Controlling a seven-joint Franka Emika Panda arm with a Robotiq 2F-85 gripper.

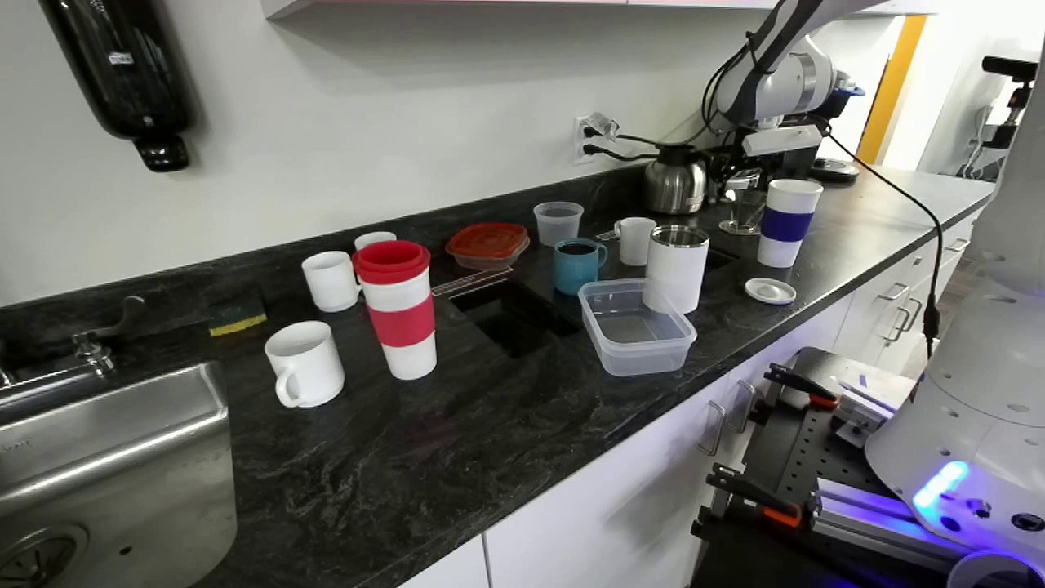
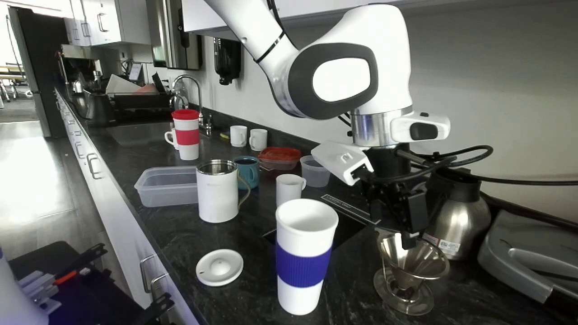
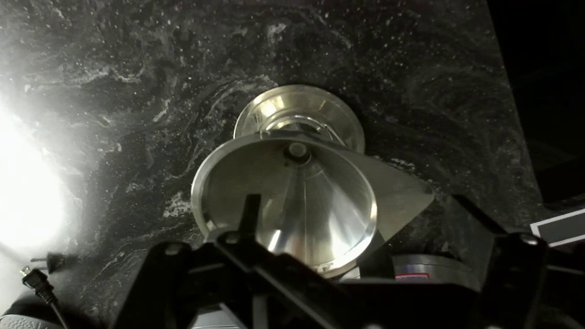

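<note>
A steel cone dripper on a round foot stands on the dark counter, a pointed piece of metal at its side. My gripper is tilted just above and behind its rim, open. In the wrist view the gripper spreads wide, the left fingertip overlapping the cone's mouth and the right one out past the pointed piece. Nothing is held. Whether either finger touches the cone cannot be told. Exterior view 1 shows the dripper small, partly behind the blue-banded cup.
Close to the dripper are the blue-banded cup, a white lid, a steel carafe and a grey appliance. A white canister, clear tub and several mugs stand farther along. Cables hang around the wrist.
</note>
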